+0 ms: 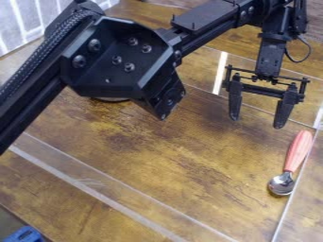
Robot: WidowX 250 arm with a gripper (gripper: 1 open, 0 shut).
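My gripper [259, 112] hangs open at the upper right of the camera view, its two fingers spread with nothing between them. Below and to the right of it, an ice-cream scoop or similar utensil with a red-pink handle [297, 151] lies on the wooden table, its round metal head toward the viewer. The gripper is apart from it.
My black arm [120, 61] spans the upper left and middle, hiding part of a dark object behind it. Clear tape strips cross the wooden table [151, 175]. A small blue object [23, 233] sits at the bottom-left corner. The table's middle and lower area is free.
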